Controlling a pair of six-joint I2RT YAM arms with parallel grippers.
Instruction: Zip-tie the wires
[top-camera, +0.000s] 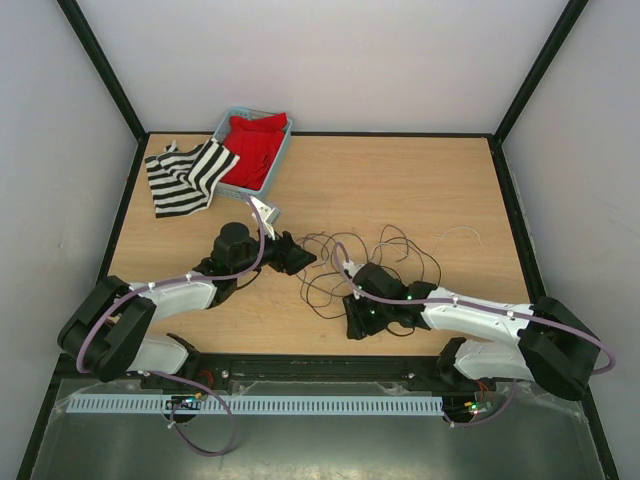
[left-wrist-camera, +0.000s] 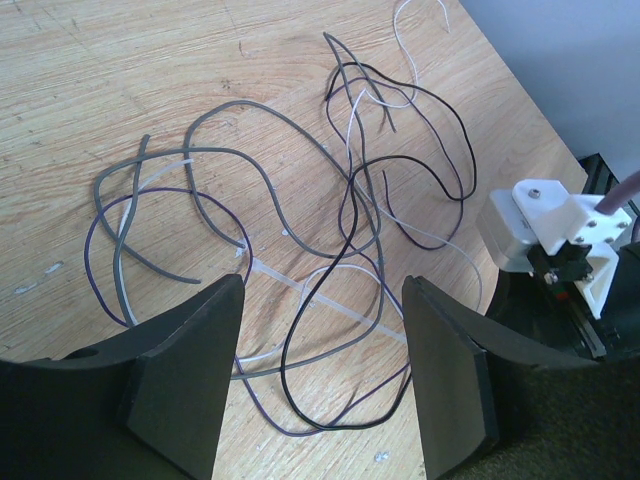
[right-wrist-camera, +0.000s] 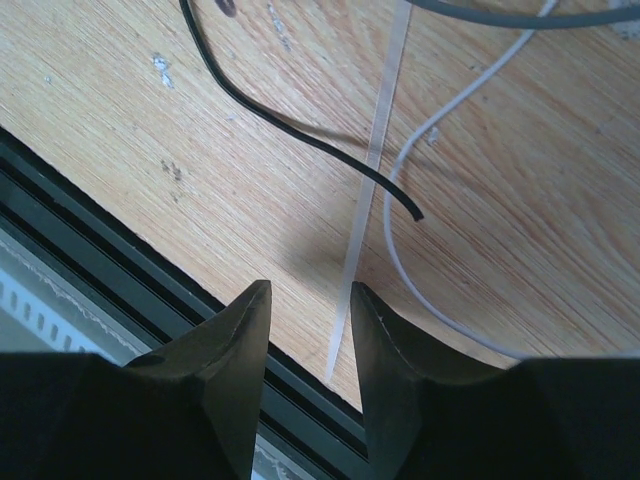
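Observation:
Tangled black, grey, purple and white wires (left-wrist-camera: 275, 197) lie in loose loops on the wooden table. A pale translucent zip tie runs flat on the wood, also visible as a strip crossing under the wires in the left wrist view. My right gripper is low near the table's front edge, its fingers partly apart. The tie's tail end lies close beside the right-hand finger (right-wrist-camera: 372, 320), with nothing gripped between them. Over the left part of the wires, my left gripper stands open and empty.
A blue-grey basket (top-camera: 240, 192) with red cloth stands at the back left, a striped black-and-white cloth (top-camera: 183, 178) beside it. The dark front rail (right-wrist-camera: 130, 260) runs close to my right gripper. The back right of the table is mostly clear.

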